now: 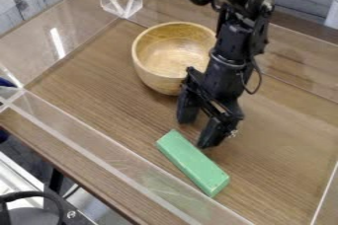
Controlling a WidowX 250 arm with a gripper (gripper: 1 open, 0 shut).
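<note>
My black gripper is low over the wooden tabletop at the centre, just right of a tan bowl. Its fingers are dark and overlapping, so whether they are open or shut, or hold anything, I cannot tell. A green rectangular block lies on the table below and slightly left of the gripper, apart from it.
Bare wood spreads to the left and right of the gripper. A clear plastic piece sits at the back left. Transparent edges run along the left front and right side. Cables and dark hardware lie at the lower left.
</note>
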